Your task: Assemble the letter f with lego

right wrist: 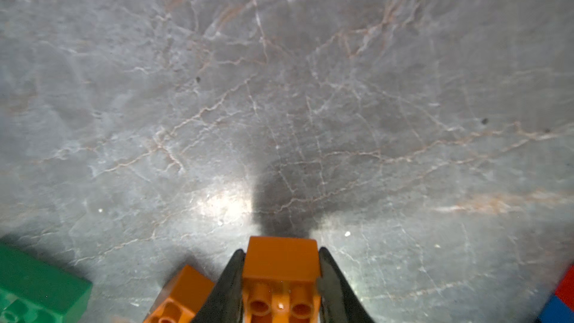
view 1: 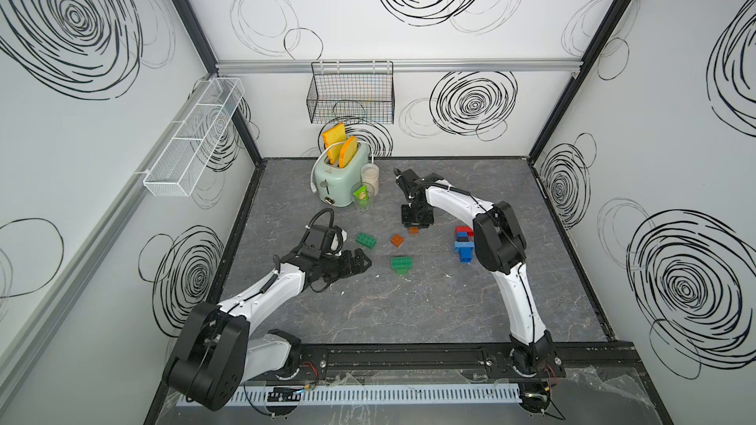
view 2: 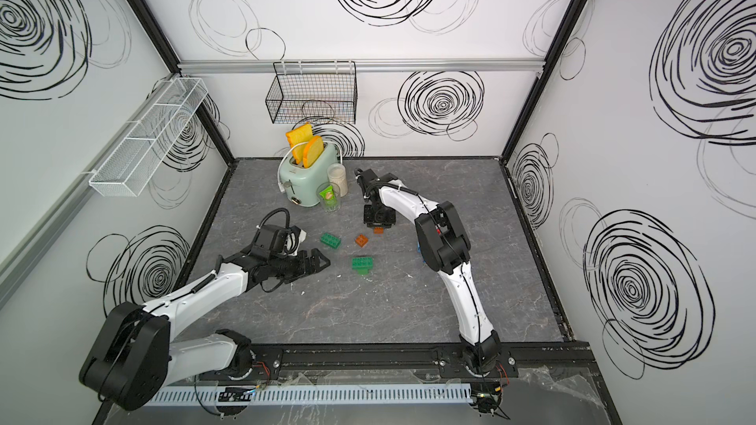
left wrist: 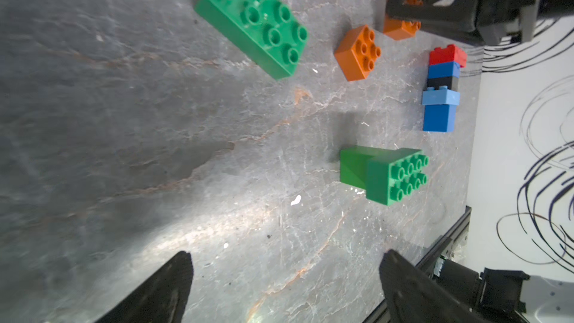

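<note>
In the right wrist view an orange brick [right wrist: 281, 258] sits between the fingers of my right gripper, which is shut on it. My left gripper stands open over bare table, nothing between its fingers. A second orange brick [left wrist: 357, 53] lies loose on the table, close to a long green brick [left wrist: 257, 21]. Nearer the front, two joined green pieces [left wrist: 391, 173] lie with studs facing sideways in the left wrist view. On the right is a joined column of red, blue and black bricks [left wrist: 442, 86], partly covered by the right arm in the top right view.
A mint toaster [view 1: 340, 177] with yellow slices stands at the back left, a pale cup [view 1: 370, 179] and a clear glass [view 1: 362, 198] beside it. A wire basket [view 1: 350, 98] hangs on the back wall. The front of the table [view 1: 409, 315] is clear.
</note>
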